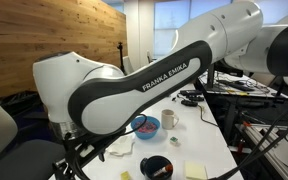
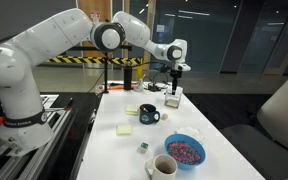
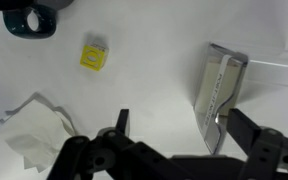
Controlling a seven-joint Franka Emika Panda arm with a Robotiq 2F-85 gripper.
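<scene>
My gripper is open in the wrist view, its fingers wide apart with nothing held between them. Ahead and to its right is a shallow, partly see-through box (image 3: 206,88) with a long, slim grey object (image 3: 219,90) along it; the right finger covers part of the near end. In exterior view 2 a pale box (image 2: 172,101) stands at the far end of the table, just below the gripper. A small yellow block (image 3: 94,56) lies ahead to the left, and a crumpled white cloth (image 3: 34,135) is at the lower left.
A dark mug (image 2: 158,114) stands mid-table near pale yellow pads (image 2: 124,129). Closer to that camera are a blue bowl (image 2: 198,140) with red contents and a white mug (image 2: 164,171). Open white table lies between them.
</scene>
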